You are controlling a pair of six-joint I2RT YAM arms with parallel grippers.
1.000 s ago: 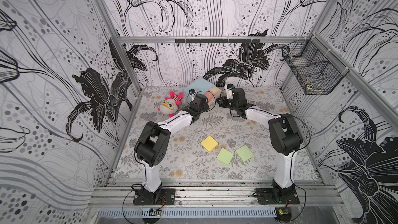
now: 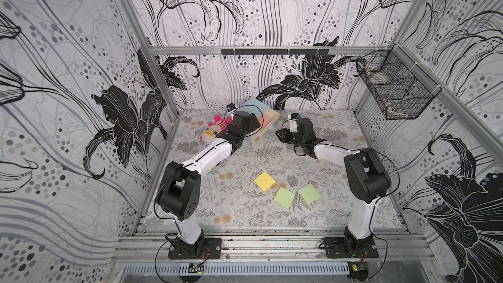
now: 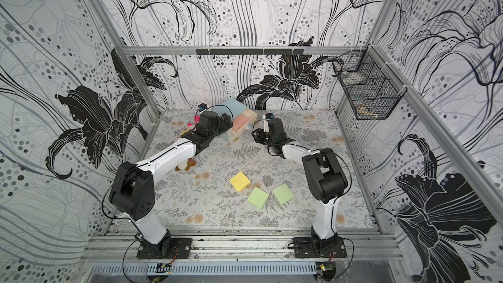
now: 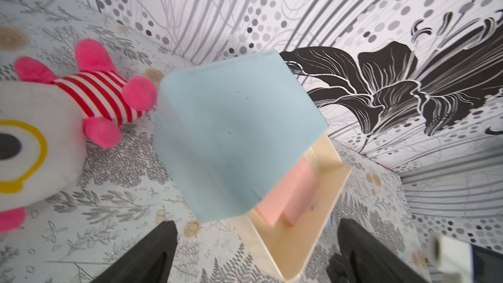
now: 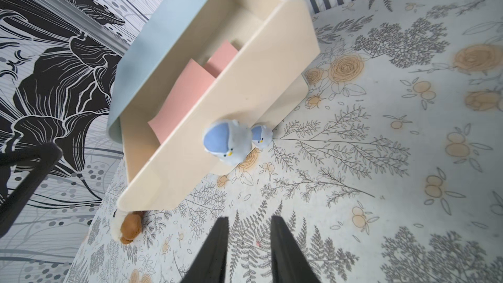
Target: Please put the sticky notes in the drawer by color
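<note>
The light blue box [image 4: 230, 125] at the back holds a cream drawer [image 5: 246, 89], pulled out, with pink sticky-note pads [image 5: 183, 89] inside. My left gripper is above the box's near side, fingers wide apart with nothing between. My right gripper stands to the right of the drawer; its narrow fingers are a little apart, with nothing seen between them. A yellow note [image 2: 264, 181] and two green notes [image 2: 284, 197] [image 2: 309, 193] lie on the front middle of the table.
A pink plush toy [image 4: 31, 141] lies left of the box. A small brown toy [image 3: 186, 165] is partly behind the left arm. Wire baskets [image 2: 398, 89] hang at the right wall. The table's right side is fairly clear.
My left gripper has moved up and left from over the drawer, its arm now partly covering the plush toy from above. My right gripper has shifted slightly toward the front and right.
</note>
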